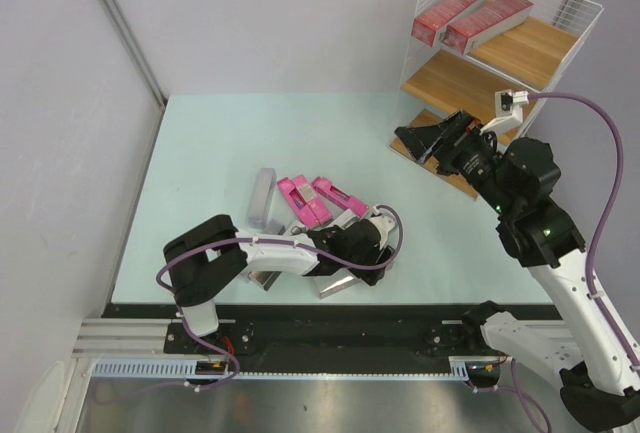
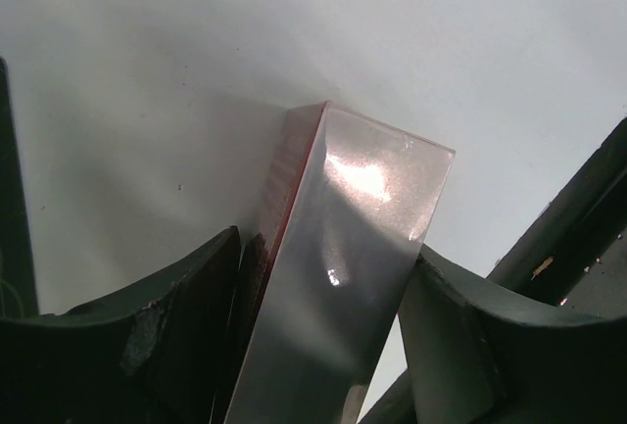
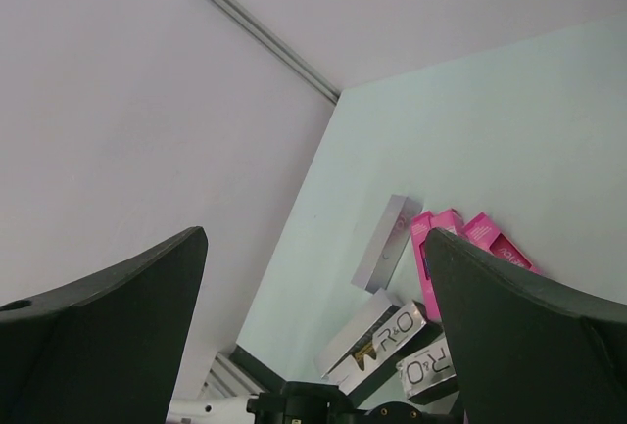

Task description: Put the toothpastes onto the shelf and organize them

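In the left wrist view a shiny silver toothpaste box with a red side (image 2: 353, 209) stands between the fingers of my left gripper; whether they grip it I cannot tell. In the top view that gripper (image 1: 378, 253) is low over the pile at the table's front. My right gripper (image 1: 435, 143) hangs open and empty before the wire shelf (image 1: 465, 88), whose top level holds two red boxes (image 1: 450, 13) (image 1: 488, 23). Pink boxes (image 1: 305, 200) (image 1: 340, 196) and a silver box (image 1: 262, 198) lie on the table.
More silver boxes (image 3: 392, 341) lie in the pile, partly under the left arm. The white table (image 1: 230, 133) is clear at the back and at the right front.
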